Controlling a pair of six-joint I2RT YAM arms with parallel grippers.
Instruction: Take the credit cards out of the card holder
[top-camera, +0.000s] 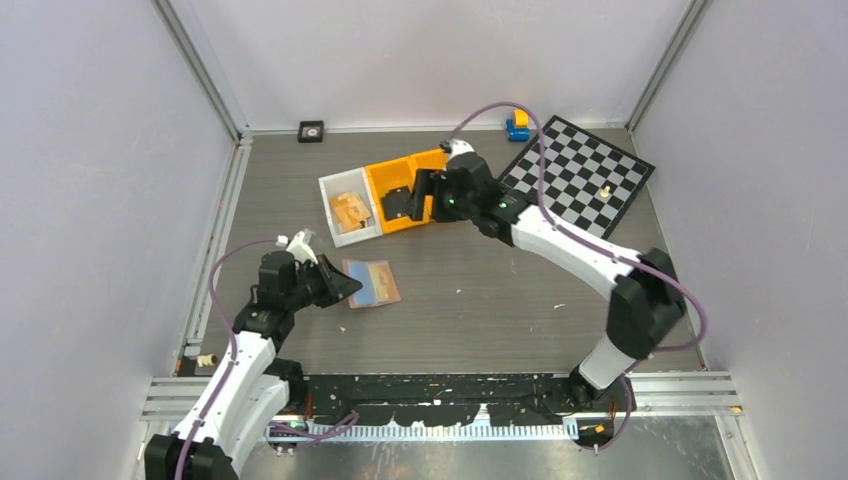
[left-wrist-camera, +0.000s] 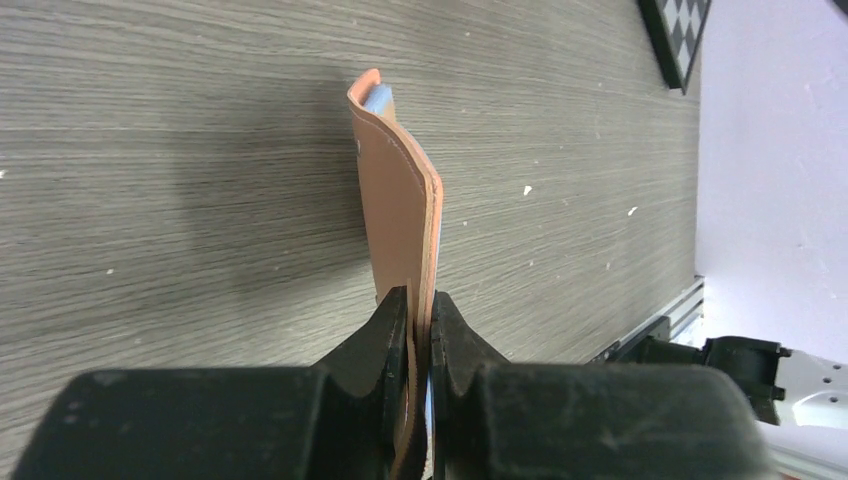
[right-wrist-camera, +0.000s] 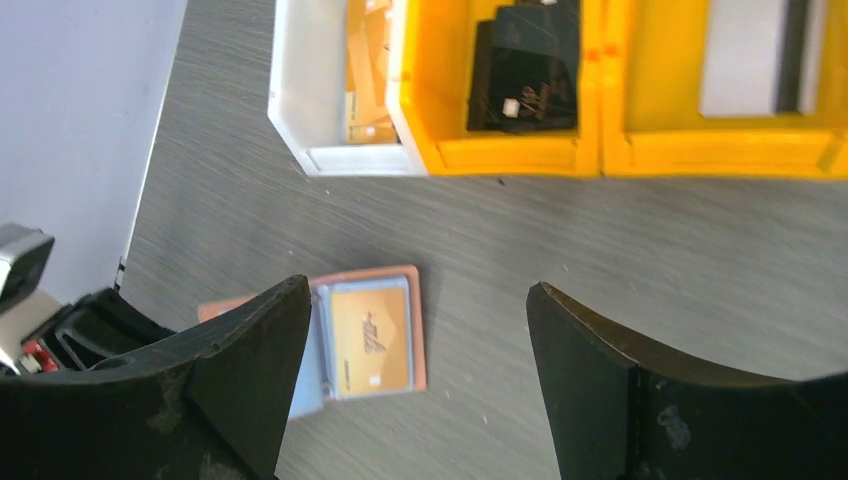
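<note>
The tan card holder (top-camera: 374, 283), with a light blue inner strip, is held up on edge by my left gripper, which is shut on its near end. In the right wrist view a yellowish card (right-wrist-camera: 371, 340) shows in the holder's clear window. My right gripper is spread open with nothing between its fingers, over the orange bin in the top view. Inside the white bin (top-camera: 372, 229) lie several yellowish cards (top-camera: 350, 210). Dark cards (right-wrist-camera: 527, 80) rest in the orange bin (right-wrist-camera: 510, 155).
Another orange compartment (right-wrist-camera: 720, 142) contains a pale card with a dark stripe. A chessboard (top-camera: 582, 178) lies at the back right, with a blue and yellow block (top-camera: 517, 127) near it. The table's middle and right front are clear.
</note>
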